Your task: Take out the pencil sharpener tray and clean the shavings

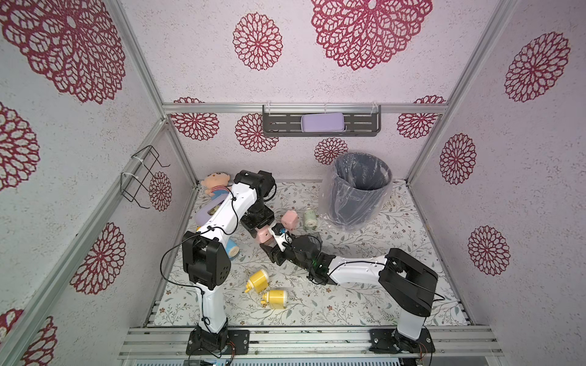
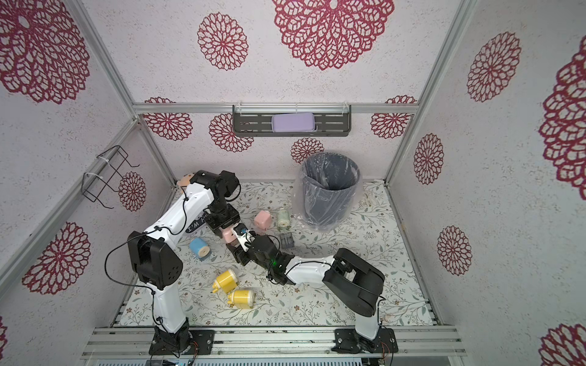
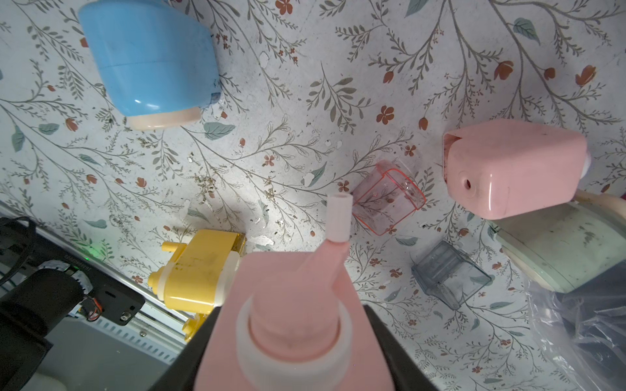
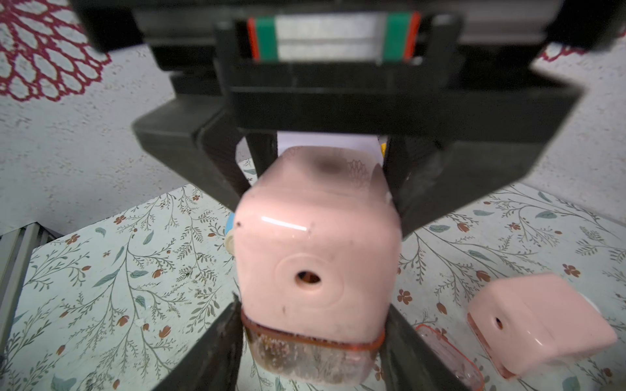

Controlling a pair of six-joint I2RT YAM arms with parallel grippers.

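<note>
Above the table's middle, my left gripper is shut on a pink pencil sharpener [image 4: 319, 241] with its pencil hole facing the right wrist camera. At its lower end shows a clear tray [image 4: 313, 357] with an orange-red rim, seated against the body, some brownish tint inside. My right gripper is part open, its fingers [image 4: 218, 345] on either side of that tray; contact with it is hard to make out. In the left wrist view, the held sharpener's crank side hides my left fingertips.
On the table lie another pink sharpener [image 3: 515, 169], a green one [image 3: 567, 247], a blue one [image 3: 153, 65] and yellow ones [image 1: 257, 281]. Two loose clear trays, one red-rimmed [image 3: 389, 197] and one greyish [image 3: 450, 273], lie nearby. A lined bin [image 1: 357, 195] stands at the back right.
</note>
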